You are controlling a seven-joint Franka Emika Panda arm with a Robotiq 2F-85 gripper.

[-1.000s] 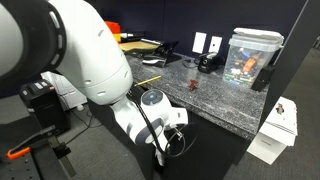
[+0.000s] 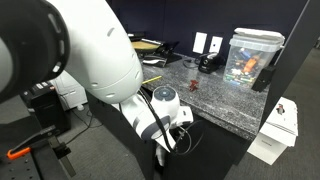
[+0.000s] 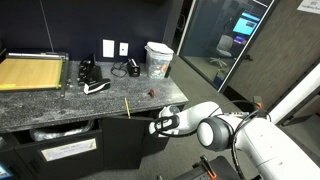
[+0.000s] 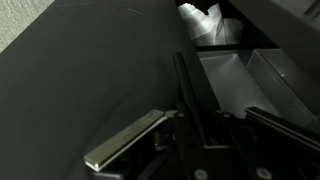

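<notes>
A dark flat panel (image 4: 95,80), seemingly a cabinet door or drawer front, fills the left of the wrist view. My gripper straddles the dark bar handle on its broad face. The fingers are shut on the panel's dark bar handle, though the exact contact is hard to see in the dark. In exterior view 1 the white wrist (image 2: 166,112) hangs low in front of the counter, fingertips hidden. Exterior view 2 shows the arm's end (image 3: 166,124) reaching in below the countertop.
Above the arm runs the grey countertop (image 2: 210,95), bearing a clear tub (image 2: 250,58) and a small red object (image 2: 193,85). Beyond the panel lie a light grey bin (image 4: 235,80) and a crumpled silvery item (image 4: 203,22). A white box (image 2: 275,130) stands at the right.
Over the last second the wrist has shifted a little to the right in exterior view 1 and turned slightly. The countertop items stay where they were.
</notes>
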